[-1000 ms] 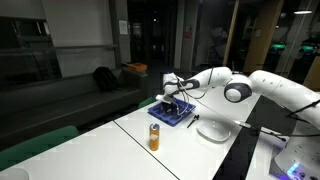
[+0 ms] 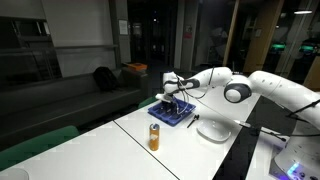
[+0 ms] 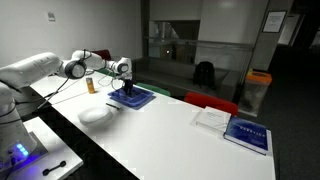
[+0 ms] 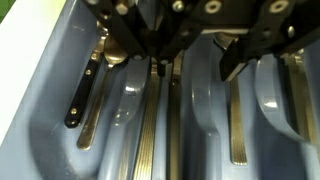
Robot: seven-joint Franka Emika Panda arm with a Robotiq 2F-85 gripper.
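A blue cutlery tray (image 4: 45, 125) with compartments fills the wrist view. Over it, my gripper points down, one dark fingertip (image 4: 160, 58) to the left and another (image 4: 230, 66) to the right. Between them rises a blue tray divider (image 4: 203, 100), on which the fingers appear shut; the contact itself is hard to make out. Long metal cutlery (image 4: 149, 130) lies in the compartment by the left finger, and a single utensil (image 4: 237, 125) below the right one. In exterior view 1 the tray (image 2: 167, 114) is at the far side of the table, under the gripper.
A white plate (image 2: 213, 129) and a dark-handled utensil (image 2: 193, 120) lie nearer the arm. An orange-brown bottle (image 2: 154, 137) stands on the table. At the far end in exterior view 2 are a white tray (image 3: 212, 119) and a blue box (image 3: 248, 133). The middle of the table is clear.
The arm and gripper look almost unmoved at the tray. No object has visibly shifted.
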